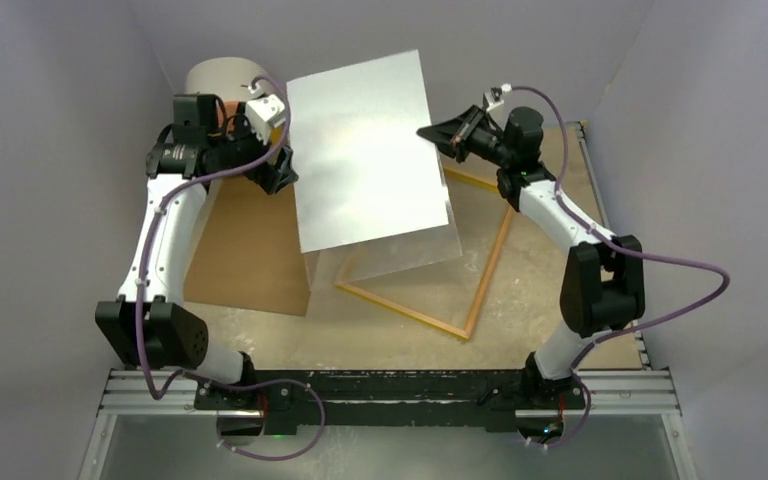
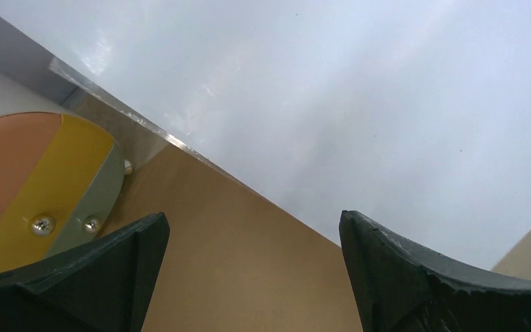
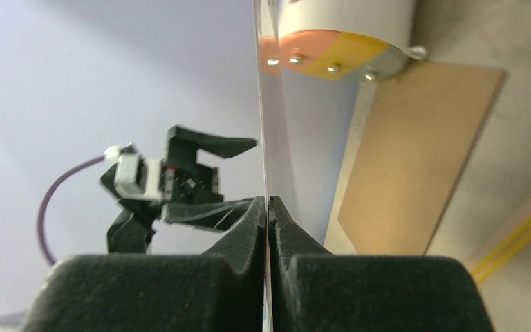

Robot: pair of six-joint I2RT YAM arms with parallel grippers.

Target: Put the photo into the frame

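Note:
A white sheet with a clear plastic pane behind it hangs from my right gripper, shut on their upper right edge; the right wrist view shows this edge-on between the fingertips. My left gripper is open beside the sheet's left edge, nothing between its fingers; in the left wrist view the sheet fills the space beyond the fingertips. The wooden frame lies on the table, partly hidden under the sheet and pane.
A brown board lies at the left. A rounded drawer box with coloured fronts stands at the back left, mostly behind my left arm. The table's front strip is clear.

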